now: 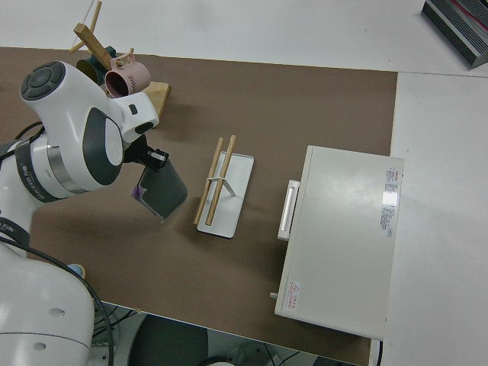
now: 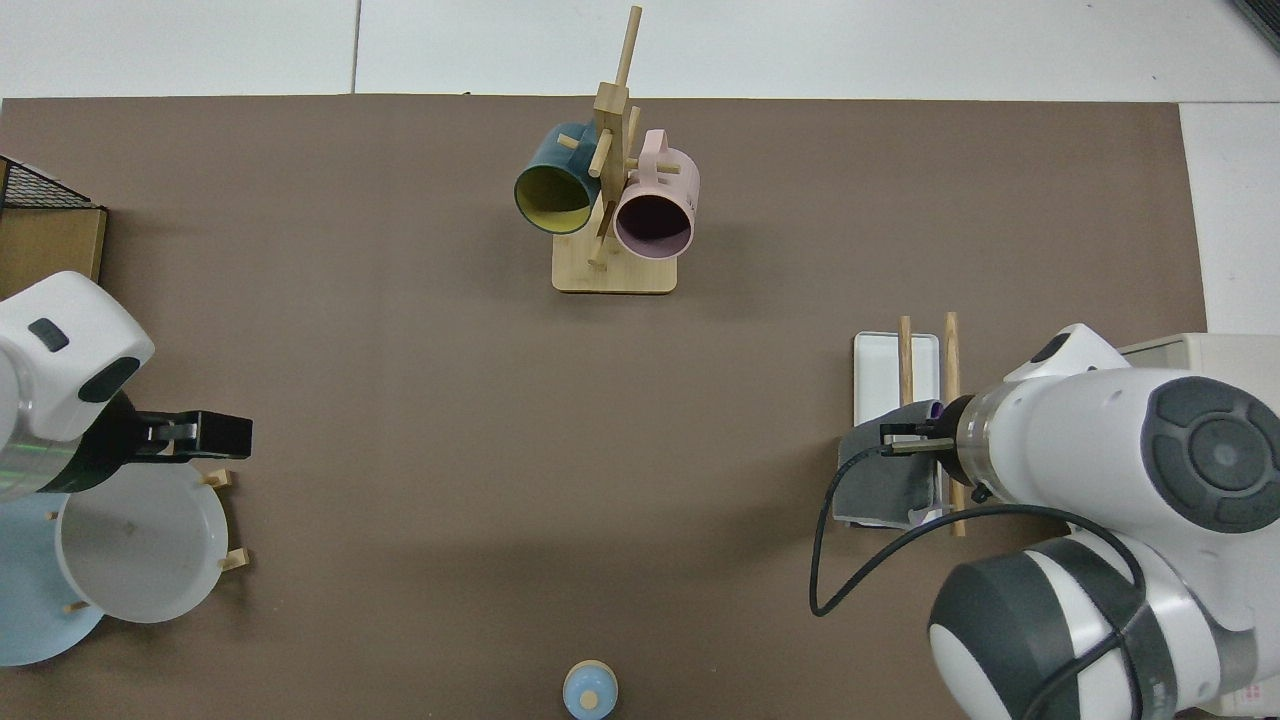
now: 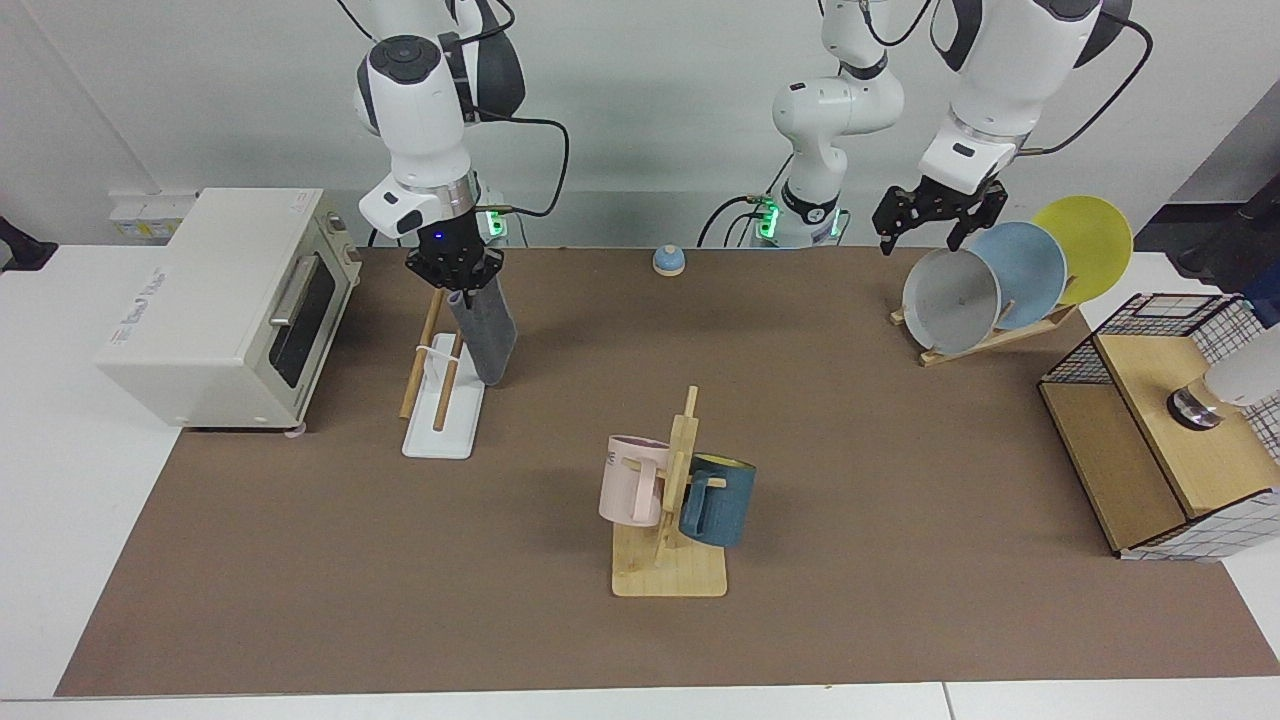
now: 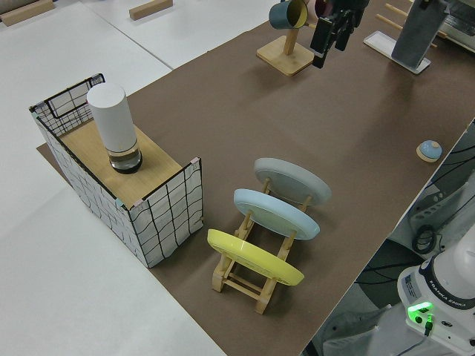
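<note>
My right gripper [image 3: 462, 270] is shut on a grey flat, cloth-like piece [image 3: 486, 330], held over the white tray rack with wooden posts [image 3: 441, 432] at the right of the top view. My left gripper [image 3: 930, 222] hangs above the plate rack [image 3: 996, 342] with grey, light blue and yellow plates; whether it is open or shut is unclear. A wooden mug tree [image 2: 612, 274] holds a blue mug [image 2: 552, 180] and a pink mug [image 2: 656, 210].
A white oven-like box [image 3: 216, 300] stands beside the tray rack. A wire shelf [image 4: 148, 178] with a white cylinder [image 4: 111, 119] is beyond the plates. A small blue round object [image 2: 589, 690] lies near the edge; the middle is clear.
</note>
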